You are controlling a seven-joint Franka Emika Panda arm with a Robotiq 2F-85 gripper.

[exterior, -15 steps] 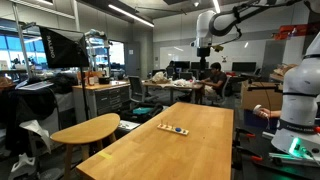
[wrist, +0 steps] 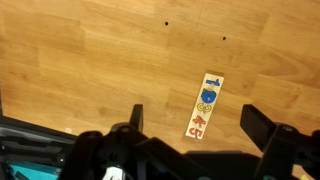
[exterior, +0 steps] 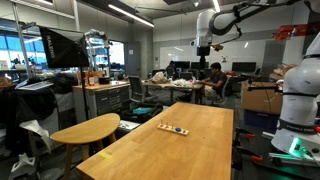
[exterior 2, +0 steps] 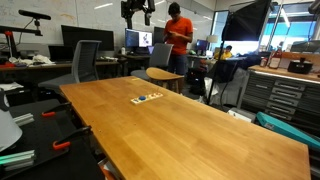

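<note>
A narrow wooden number board (wrist: 204,106) lies flat on the table (wrist: 110,60), printed with colored figures and carrying a round blue piece (wrist: 209,97). From the side, the same board (exterior: 172,129) rests near the middle of the tabletop, and exterior view 2 shows the board (exterior 2: 146,98) toward the far part. High above the table hangs my gripper, its two dark fingers wide apart and nothing between them. In exterior view 1 the gripper (exterior: 203,64) is well clear of the wood.
Bare wood surrounds the board on all sides. A round side table (exterior: 86,129) stands to the left in exterior view 1. Beyond the table's far end are a chair (exterior 2: 160,55) and a person in an orange shirt (exterior 2: 179,36).
</note>
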